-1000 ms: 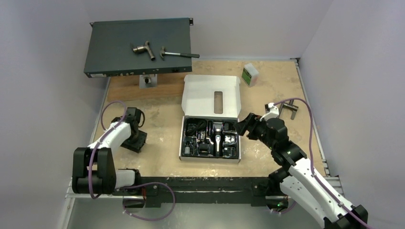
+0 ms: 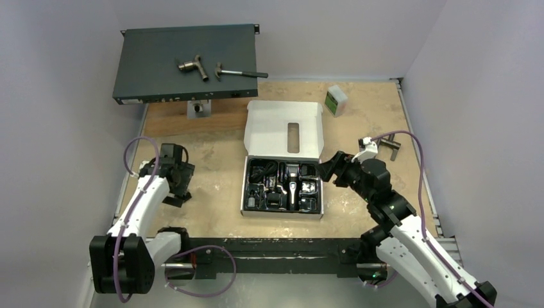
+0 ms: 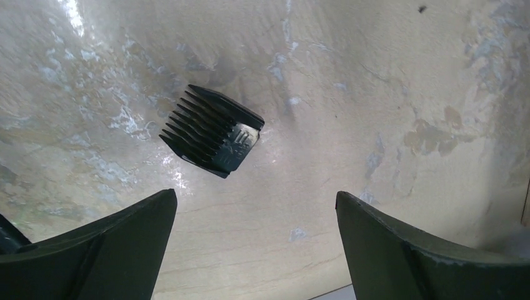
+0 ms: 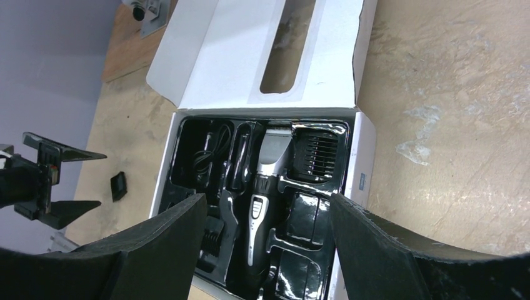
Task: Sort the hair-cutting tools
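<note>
A small black comb guard (image 3: 212, 131) lies on the table, its teeth to the left in the left wrist view. My left gripper hangs over it, open and empty; the guard shows beyond the fingertips, touching neither. At the table's centre is the open white box (image 2: 282, 215) with a black moulded tray. In the right wrist view the tray holds the clipper (image 4: 257, 215), a coiled cable (image 4: 212, 150) and a comb guard (image 4: 320, 155) in the upper right compartment. My right gripper is partly open above the tray with nothing between its fingers.
The box's lid (image 2: 269, 128) is folded back. A white-and-green container (image 2: 335, 100) stands at the back right. A dark equipment case (image 2: 186, 58) carrying two tools rises at the back left. Table between my left gripper and the box is clear.
The left arm has swung slightly left. My right arm has barely moved; the box is the same.
</note>
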